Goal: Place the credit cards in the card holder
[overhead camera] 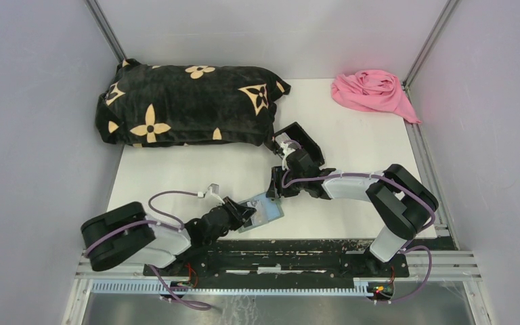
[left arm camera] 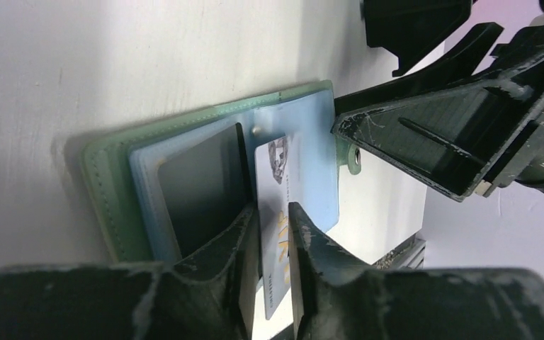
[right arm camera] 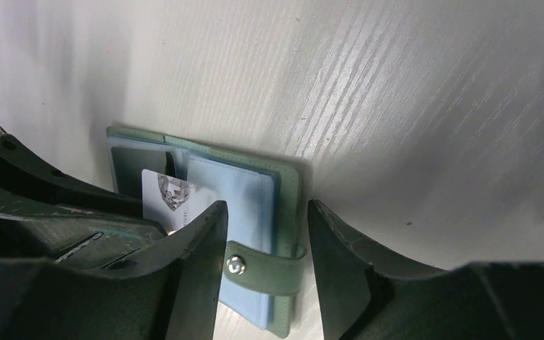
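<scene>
The card holder (overhead camera: 273, 210), green outside with pale blue sleeves (left arm camera: 315, 163), lies on the table near the front. A white card (left arm camera: 273, 184) with a printed picture stands out over its sleeves. My left gripper is at the holder, fingers part open around or beside the card's lower part; whether they grip it is unclear. My right gripper is open over the holder's strap end (right arm camera: 269, 273), nothing seen held between its fingers.
A black open box (overhead camera: 305, 139) lies behind the right gripper. A dark patterned cushion (overhead camera: 183, 101) fills the back left, a pink cloth (overhead camera: 372, 91) the back right. The table's right part is clear.
</scene>
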